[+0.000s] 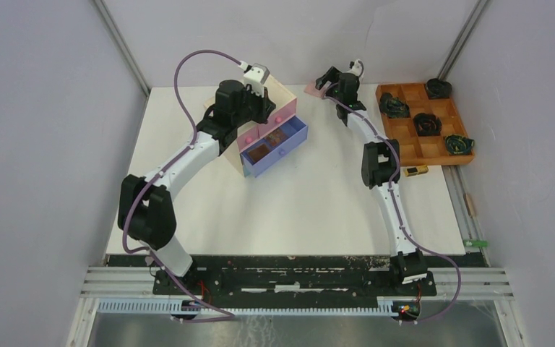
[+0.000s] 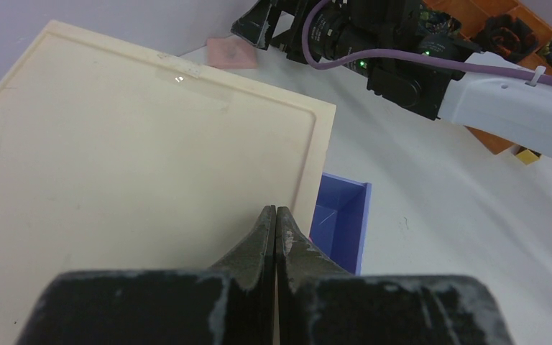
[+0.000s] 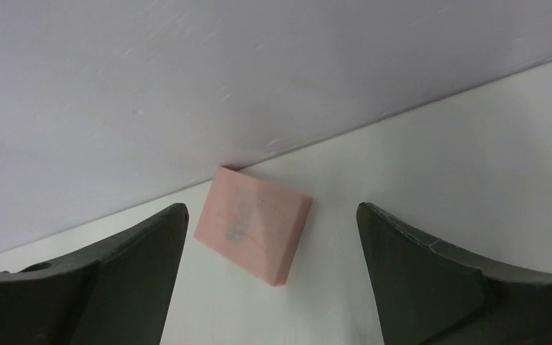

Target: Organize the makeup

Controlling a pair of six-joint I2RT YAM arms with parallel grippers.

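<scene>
A small pink box [image 3: 251,223] lies against the back wall, framed between the open fingers of my right gripper, with nothing held; it also shows in the top view [image 1: 312,91]. My left gripper is shut at the cream top of a small drawer cabinet [image 2: 136,144]; I cannot tell what, if anything, is between its fingers. The cabinet has pink drawers [image 1: 282,114] and a blue drawer [image 1: 282,152] pulled out, with brown items inside.
An orange compartment tray [image 1: 433,156] with dark coiled items stands at the right, and a yellow object [image 1: 415,170] lies below it. The middle and front of the white table [image 1: 311,210] are clear.
</scene>
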